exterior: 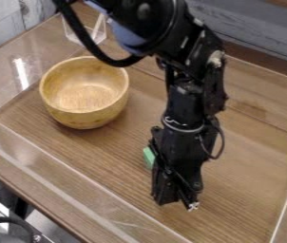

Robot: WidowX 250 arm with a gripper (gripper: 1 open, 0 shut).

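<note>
My black gripper (177, 190) is low over the wooden table, near its front middle, with its fingertips pointing down. It looks shut, and nothing shows between its fingers. A small green object (149, 156) lies just left of the gripper, mostly hidden behind it. A wide yellow wooden bowl (86, 92) stands on the table at the back left, apart from the gripper.
The wooden table (248, 180) is clear to the right and front. A clear plastic object stands at the back left behind the bowl. Black cables lie off the table's front left edge.
</note>
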